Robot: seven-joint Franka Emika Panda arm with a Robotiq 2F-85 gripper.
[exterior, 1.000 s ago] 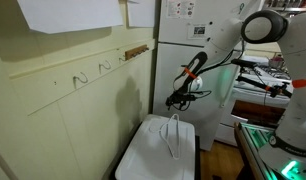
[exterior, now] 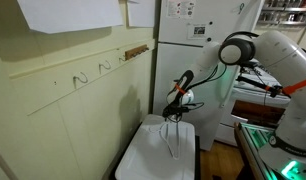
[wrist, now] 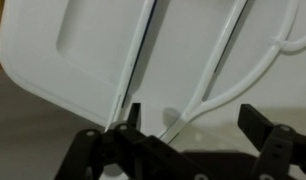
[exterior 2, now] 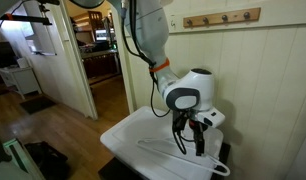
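A white plastic hanger [exterior 2: 215, 169] lies on a white tabletop [exterior 2: 118, 135]. Exterior view 1 shows the same hanger [exterior: 171, 143] as a thin pale loop, hard to pick out from the white surface. My gripper is open above it, pointing down. In the wrist view the place where the hanger's bars join [wrist: 201, 104] appears between the two fingertips, and nothing is clamped. From the side, the gripper [exterior 2: 190, 148] is low over the hanger; whether it touches cannot be told.
Metal hooks [exterior: 81, 77] stick out of the cream wall, and a wooden peg rail [exterior 2: 223, 17] is fixed higher up. A white refrigerator [exterior: 181, 72] stands behind the arm. Bare tabletop [exterior: 143, 165] extends toward the front.
The gripper has come down and slightly left in exterior view 1, closer to the hanger and tabletop. The hanger shows no clear movement.
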